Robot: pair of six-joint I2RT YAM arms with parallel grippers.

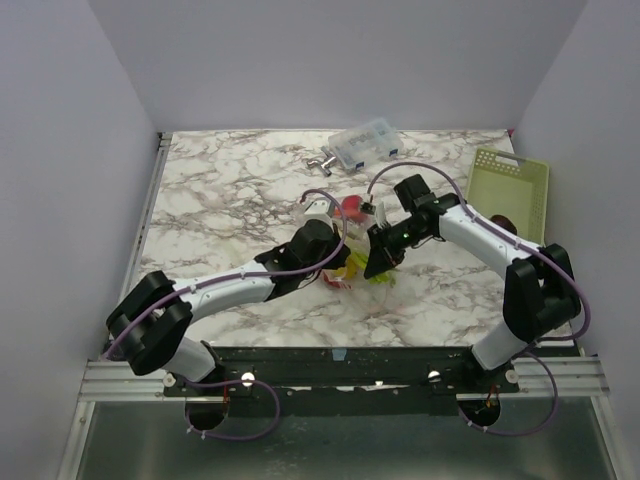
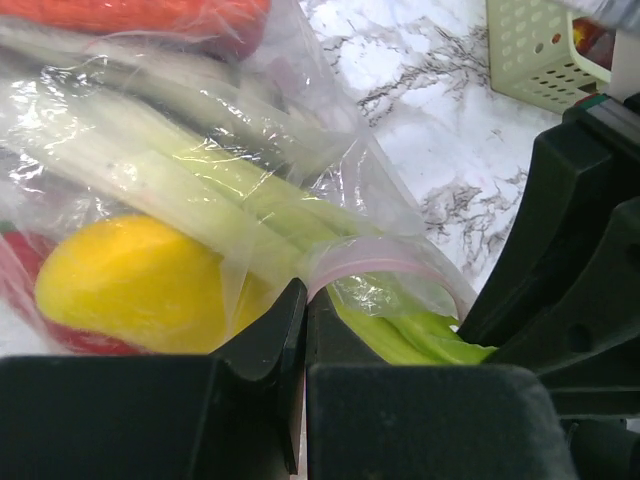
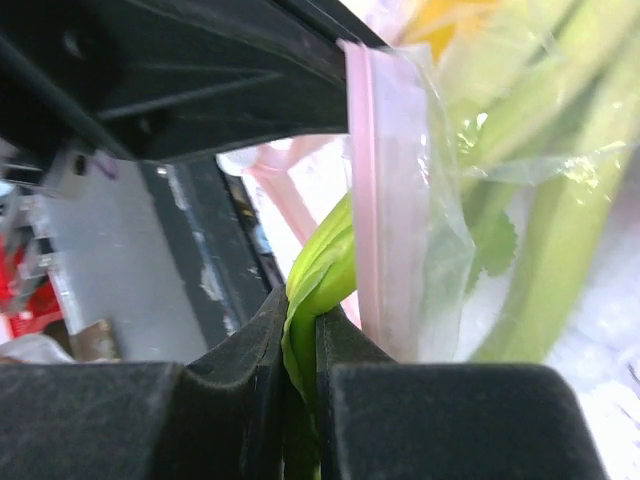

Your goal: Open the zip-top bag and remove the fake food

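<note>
The clear zip bag (image 2: 330, 130) lies between my arms, its mouth open in a loop. In the left wrist view it holds a yellow food piece (image 2: 130, 280), an orange-red one (image 2: 120, 14), a red one (image 2: 20, 265) and long pale-green stalks (image 2: 230, 190). My left gripper is shut on the bag's pinkish zip rim (image 2: 385, 252). In the right wrist view, my right gripper is shut on the leafy green end (image 3: 325, 260) of the stalks, just outside the zip strip (image 3: 365, 190). The stalks' other part is still inside the plastic.
A light-green basket (image 1: 545, 195) with a dark item (image 1: 503, 224) inside stands at the right. Toward the back lie a clear plastic box (image 1: 365, 145) and a small metallic object (image 1: 322, 161). Bare marble table (image 1: 220, 190) is free at the left.
</note>
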